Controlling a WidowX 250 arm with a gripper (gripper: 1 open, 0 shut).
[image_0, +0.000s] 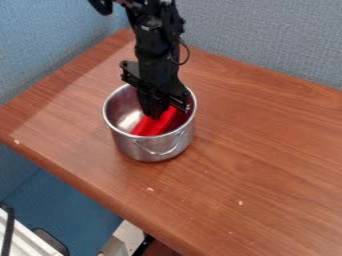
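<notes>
A silver metal pot (150, 144) with a wire handle stands on the wooden table, left of centre in the camera view. Inside it lies a red object (151, 124), partly covered by my black gripper (163, 101), which reaches down into the pot from above. The fingertips are largely hidden, so whether they touch or hold the red object is unclear.
The wooden tabletop (261, 160) is bare to the right and behind the pot. Blue padded walls stand behind and at the left. Past the table's front-left edge are a white object and some dark cables on the floor.
</notes>
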